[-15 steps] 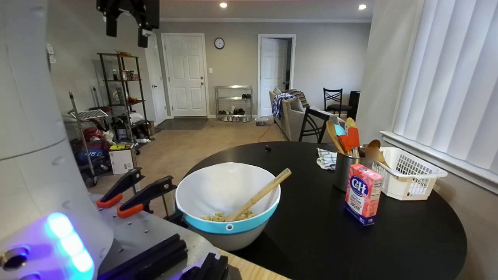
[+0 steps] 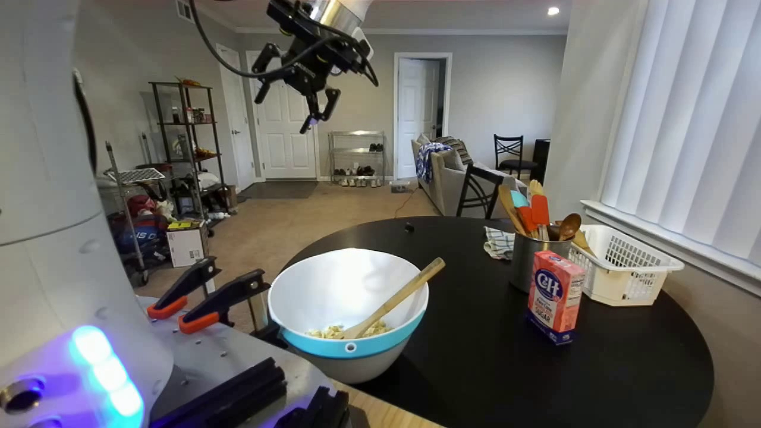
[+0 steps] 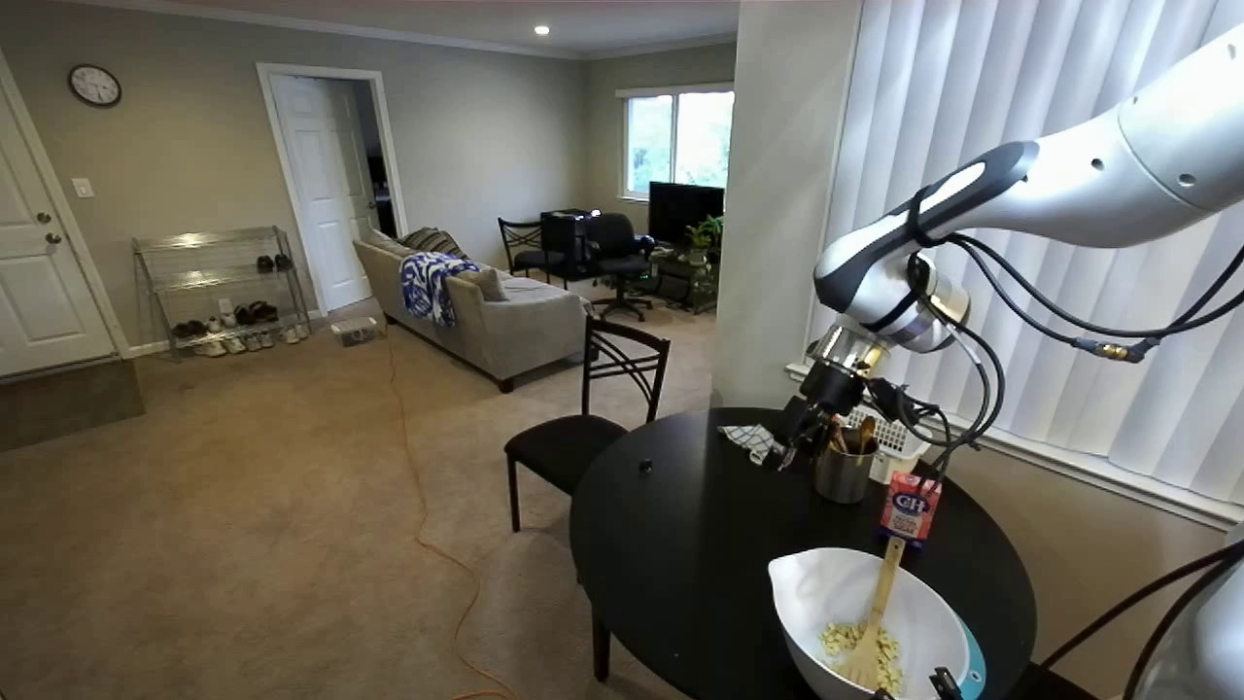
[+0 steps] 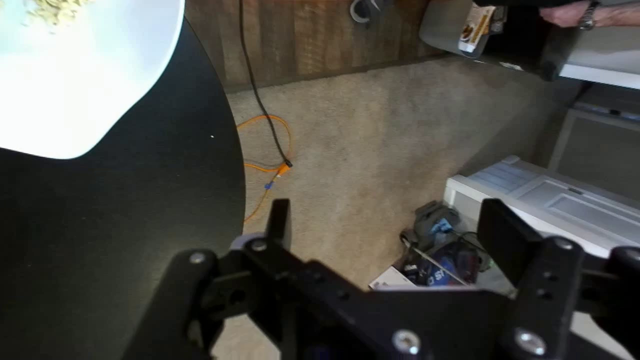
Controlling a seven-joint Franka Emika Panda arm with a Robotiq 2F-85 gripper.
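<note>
My gripper [image 2: 289, 110] hangs high above the table's far left side in exterior view 1, open, its fingers spread with nothing between them. In the wrist view the gripper is over the carpet past the table's edge. The white bowl [image 2: 342, 282] with a blue band stands at the near side of the table. Pale crumbly food [image 3: 842, 640] lies in it, and a wooden spatula [image 2: 399, 296] leans on its rim. Farther right, a pink sugar box [image 2: 554, 296] stands upright. Behind the box is a metal canister [image 3: 842, 472] of utensils.
A white basket [image 2: 620, 267] sits by the window, and a checked cloth [image 2: 499, 243] lies near the canister. The middle of the black table [image 3: 711, 531] is bare. Clamps [image 2: 221, 303] stand left of the bowl. A person's hand [image 4: 564, 13] shows in the wrist view.
The gripper has moved right and lower in exterior view 1, and its tilt has changed. It was open before as well. Bowl, spatula, box and canister have stayed in place.
</note>
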